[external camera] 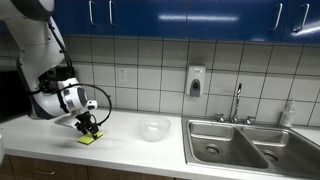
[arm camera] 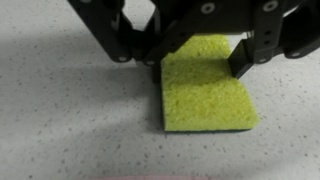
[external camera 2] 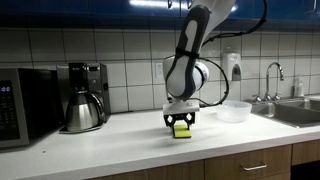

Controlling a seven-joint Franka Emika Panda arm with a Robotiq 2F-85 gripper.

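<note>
A yellow-green sponge (arm camera: 208, 100) with a dark underside lies on the speckled white counter. In the wrist view my gripper has its dark fingers on either side of the sponge's near part, the right finger (arm camera: 241, 60) close against the edge. The fingers stand part open, roughly as wide as the sponge; whether both pads press on it cannot be told. From exterior view 1, the gripper (external camera: 91, 129) is low over the sponge (external camera: 90, 138). Exterior view 2 shows the sponge (external camera 2: 181, 130) just beneath the fingers.
A clear bowl (external camera: 155, 128) stands right of the arm, before the double sink (external camera: 235, 148). A coffee maker (external camera 2: 84, 98) and a microwave (external camera 2: 28, 105) occupy the other end of the counter. Bare counter (external camera 2: 110, 142) lies between them and the sponge.
</note>
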